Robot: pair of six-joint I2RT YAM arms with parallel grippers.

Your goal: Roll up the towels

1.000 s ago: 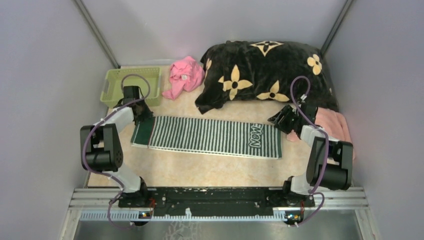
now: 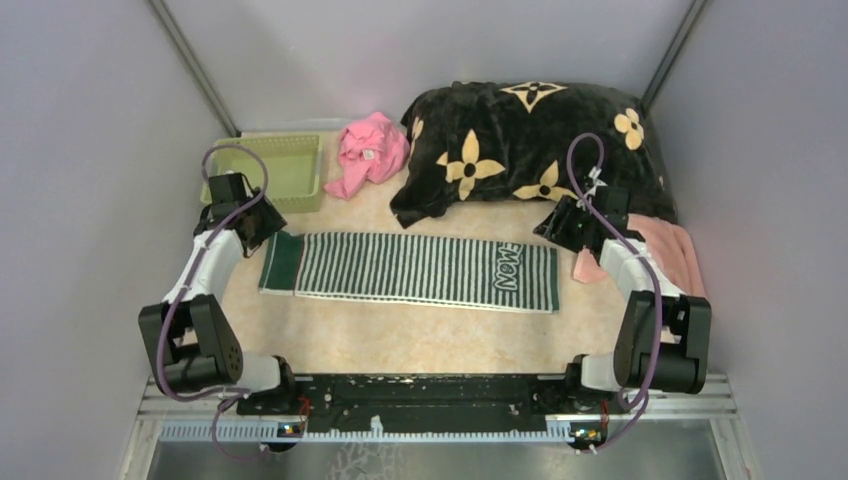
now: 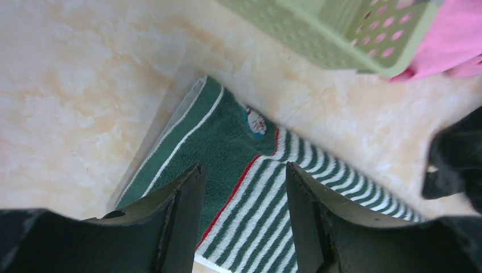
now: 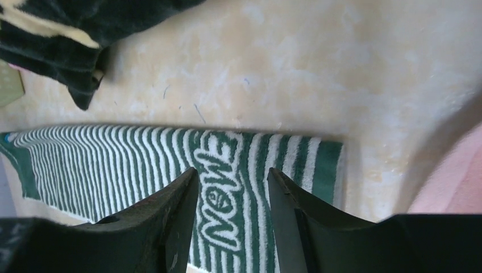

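A long green-and-white striped towel [image 2: 400, 270] lies flat and folded across the table, with a dark green band at its left end and lettering near its right end. My left gripper hovers open over that left end, near the towel's back corner, where a small bump with a label shows. Over the right end is my right gripper, also open, its fingers above the lettering in the right wrist view. Nothing shows between either pair of fingers.
A green plastic basket [image 2: 290, 170] stands at the back left, beside a crumpled pink cloth [image 2: 370, 150]. A dark flowered blanket [image 2: 515, 140] fills the back right; a pale pink towel [image 2: 665, 255] lies at the right. The front table strip is clear.
Both grippers have lifted away from the towel's ends, and both arms have drawn back. The towel has shifted slightly left since a second ago.
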